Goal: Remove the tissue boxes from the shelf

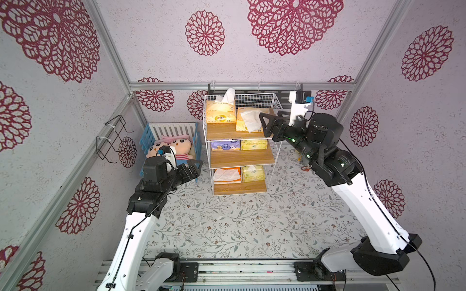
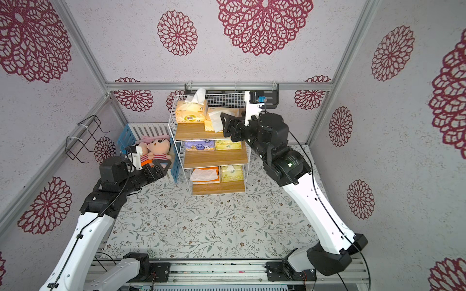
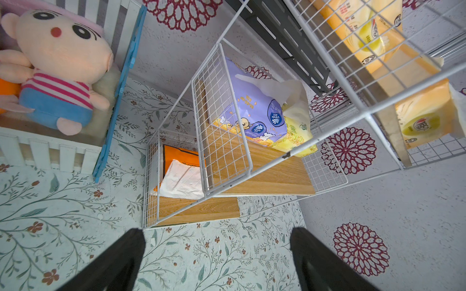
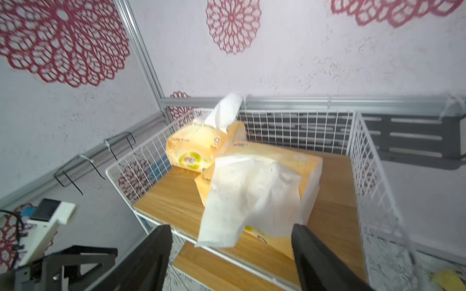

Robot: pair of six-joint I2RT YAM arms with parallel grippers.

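Note:
On the top tier of the white wire shelf [image 1: 220, 132], two orange-yellow tissue packs stand side by side. The left pack [image 1: 220, 112] has a tissue sticking up. From the right pack [image 4: 310, 167] a white tissue [image 4: 250, 194] droops forward over the board edge. My right gripper is open in front of this right pack, with no object held. A purple pack [image 3: 259, 109] and a yellow pack [image 1: 253, 144] sit on the middle tier. Below are an orange-white pack [image 1: 227, 175] and a yellow-green pack [image 1: 253, 173]. My left gripper is open and empty, left of the shelf.
A blue and white crate [image 1: 170, 130] holding plush dolls [image 3: 63, 72] stands left of the shelf, behind my left gripper. Wire side walls [image 4: 366, 165] flank the shelf tiers. The patterned floor [image 1: 233, 223] in front is clear.

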